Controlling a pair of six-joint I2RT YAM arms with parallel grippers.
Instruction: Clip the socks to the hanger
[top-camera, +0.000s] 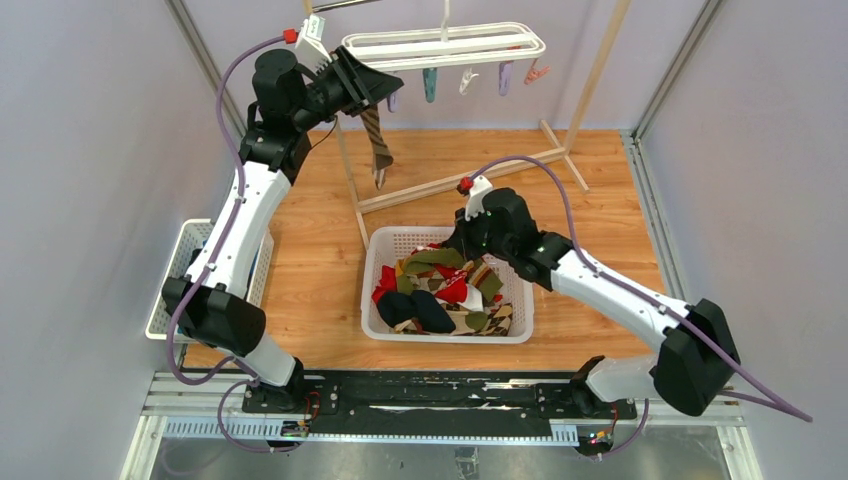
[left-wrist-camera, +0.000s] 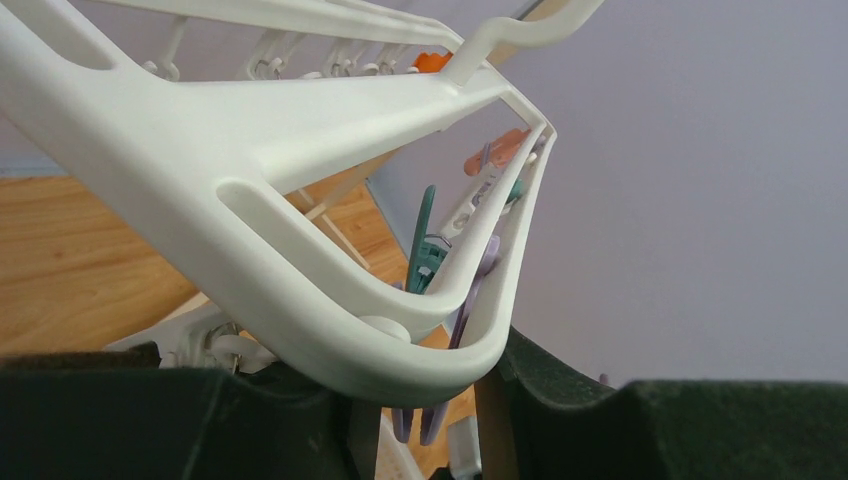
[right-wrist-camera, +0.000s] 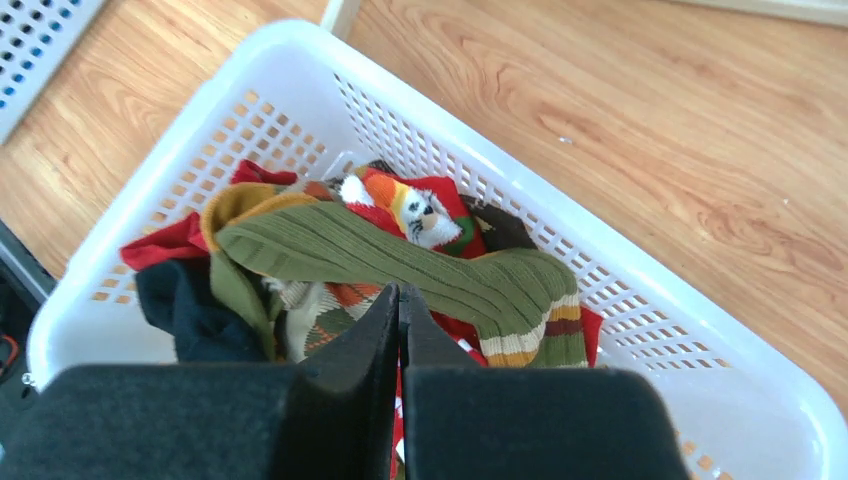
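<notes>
In the top view, a white hanger (top-camera: 440, 40) carries several coloured clips. A purple clip (left-wrist-camera: 432, 425) shows between the fingers of my left gripper. Those fingers stand apart at the hanger's end, with gaps beside the clip's prongs; the hanger hides part of the clip. Below this arm, a brown striped sock (top-camera: 373, 135) hangs, its top end hidden in that view. Over the sock basket, my right gripper is shut, nothing between its fingers. An olive striped sock (right-wrist-camera: 420, 270) lies across the pile, outside those fingers.
The white basket (right-wrist-camera: 600, 225) holds several socks, among them a red one with a white figure (right-wrist-camera: 425, 215) and a dark one (right-wrist-camera: 205, 310). Another basket (top-camera: 193, 235) stands left. A wooden frame (top-camera: 460, 180) rises behind; bare floor (top-camera: 600, 270) lies right.
</notes>
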